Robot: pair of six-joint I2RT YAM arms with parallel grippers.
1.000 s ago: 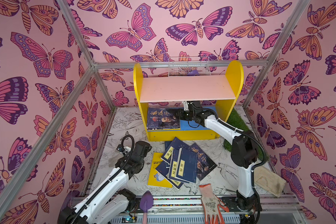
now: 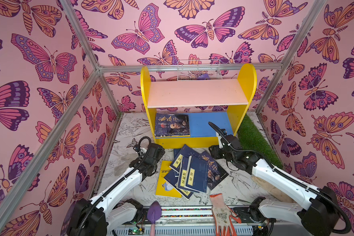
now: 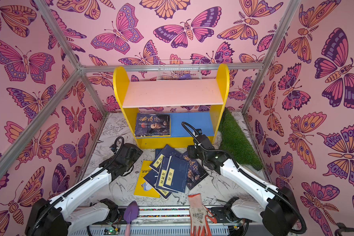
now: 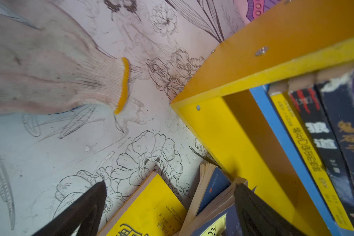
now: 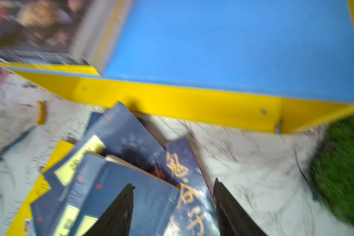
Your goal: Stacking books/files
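Note:
Several dark blue books (image 2: 195, 175) lie in a loose heap before the shelf, with a yellow book (image 2: 166, 182) under their left side. A dark book with gold characters (image 5: 186, 188) lies at the heap's right. On the shelf's blue board (image 2: 208, 122) a small stack (image 2: 171, 125) lies flat at the left, its top cover dark with a figure. My right gripper is above the heap's right side, its fingers apart and nothing held. My left gripper stands open left of the heap, above the yellow book's edge, also empty.
The yellow shelf (image 3: 173, 142) closes off the back, with a pink upper board (image 3: 173, 93). Green turf (image 3: 238, 137) lies at its right. A glove (image 4: 66, 66) lies at the left; an orange glove (image 2: 222, 214) and purple trowel (image 2: 154, 212) are in front.
My right arm has drawn back out of the shelf, toward the front and right, and now hangs by the heap. The left arm has shifted slightly right and toward the back. The books look unmoved.

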